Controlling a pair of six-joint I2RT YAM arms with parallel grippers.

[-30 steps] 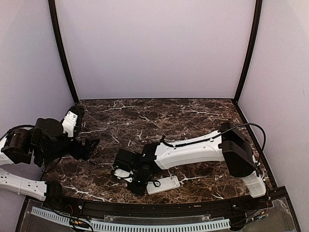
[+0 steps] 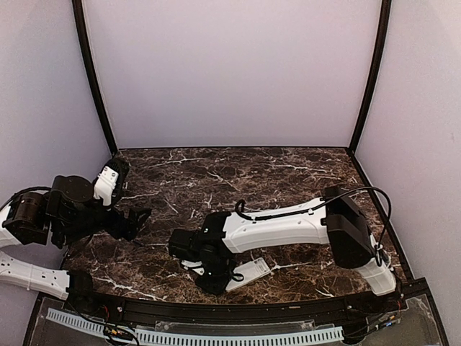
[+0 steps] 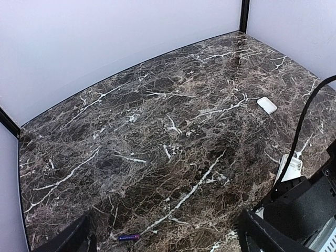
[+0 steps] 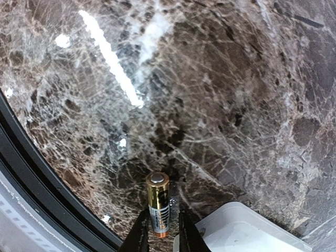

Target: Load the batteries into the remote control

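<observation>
The remote control [image 2: 250, 274], white and partly covered by my right arm, lies near the table's front edge. Its pale end [image 4: 244, 231] also shows at the bottom of the right wrist view. A gold-and-silver battery [image 4: 159, 202] is between the fingers of my right gripper, which stands part open, with a gap on the battery's right side. A small purple battery [image 3: 128, 237] lies on the table low in the left wrist view. My left gripper is open over the left side, its fingers wide apart and holding nothing.
A small white piece [image 3: 266, 105], perhaps the battery cover, lies on the marble table, apart from the remote. My right arm [image 2: 277, 229] spans the front right. The back of the table [image 2: 238, 169] is clear. A dark rail [image 2: 238, 310] borders the front.
Over the last second my right gripper has shifted slightly right and toward the front. The remote appears turned a little, its right end higher. My left arm has barely moved.
</observation>
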